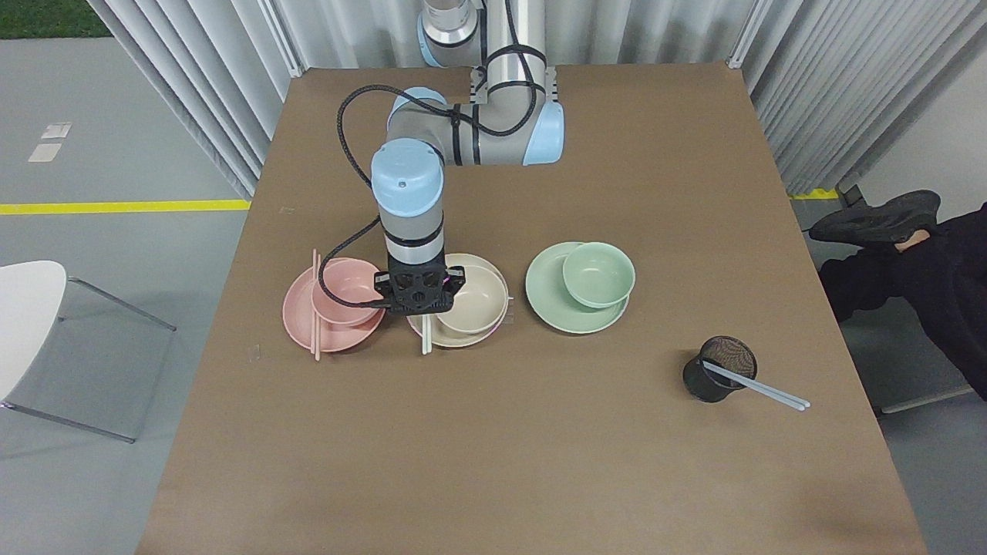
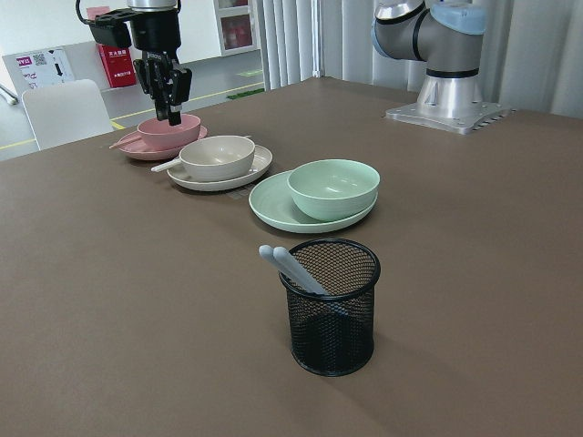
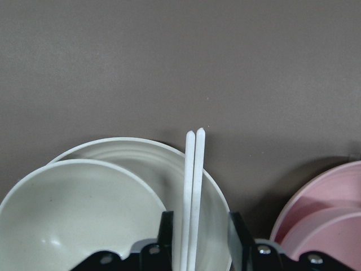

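Note:
My gripper point(image 2: 168, 111) hangs over the left of the cream plate and bowl. In the wrist view its fingertips stand apart either side of a pair of white chopsticks point(image 3: 194, 186), with no contact visible. The chopsticks lie on the cream plate point(image 3: 211, 237) beside the cream bowl point(image 3: 73, 209). A pink plate point(image 1: 301, 324) with pink bowl point(image 2: 169, 127) and pink chopsticks point(image 1: 315, 333) sits to the left. A green plate point(image 2: 278, 205) holding a green bowl point(image 1: 598, 277) sits to the right.
A black mesh cup point(image 2: 332, 337) with pale chopsticks point(image 1: 768, 391) stands at front right. My arm's base point(image 2: 446, 105) is at the back edge. The table's front half is mostly clear. A person's legs point(image 1: 925, 277) are beyond the right edge.

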